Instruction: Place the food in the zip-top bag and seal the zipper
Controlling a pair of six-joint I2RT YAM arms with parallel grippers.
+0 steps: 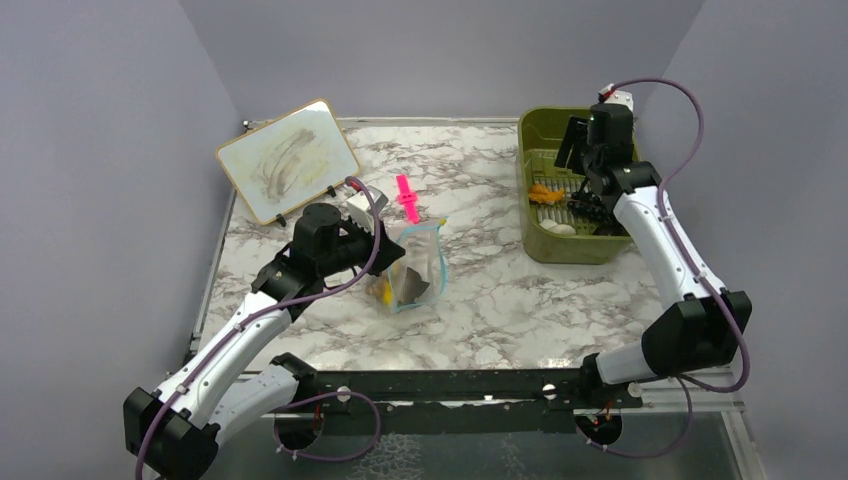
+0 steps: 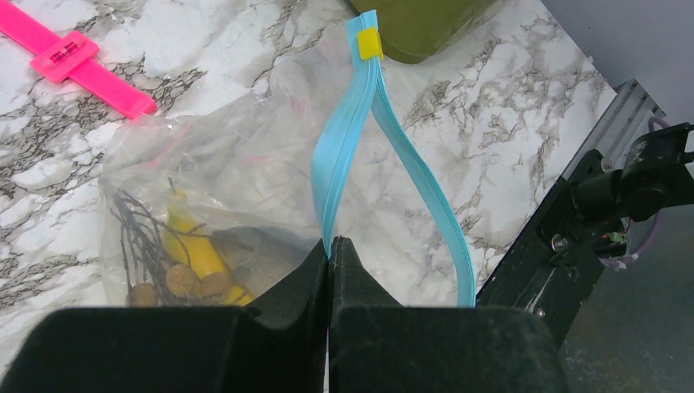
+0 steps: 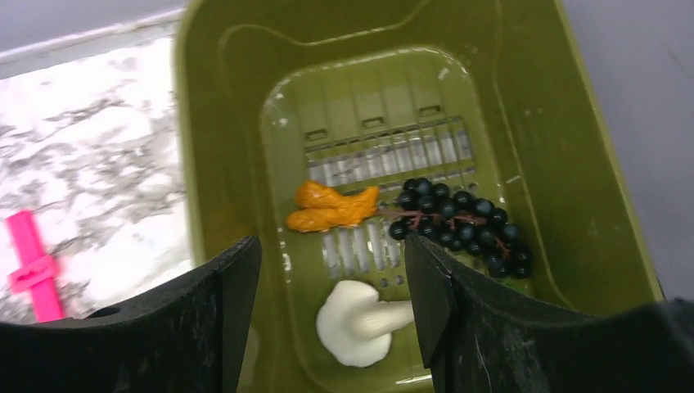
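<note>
The clear zip top bag (image 2: 270, 139) lies on the marble table, its blue zipper edge (image 2: 443, 214) parted into a wide mouth, with a yellow slider (image 2: 370, 43) at one end. Inside it I see a yellow food piece (image 2: 196, 250), round brown pieces (image 2: 182, 280) and dark stems. My left gripper is shut on the left strip of the bag's mouth. Above the green bin (image 3: 196, 164) my right gripper hangs open, nothing between its fingers. In the bin lie an orange drumstick-like piece (image 3: 334, 206), dark grapes (image 3: 454, 221) and a white food piece (image 3: 356, 323).
A pink strap (image 1: 407, 198) lies just behind the bag. The whiteboard (image 1: 290, 160) leans at the back left. Bare marble (image 1: 490, 290) stretches between the bag and the bin, whose walls stand tall around the food.
</note>
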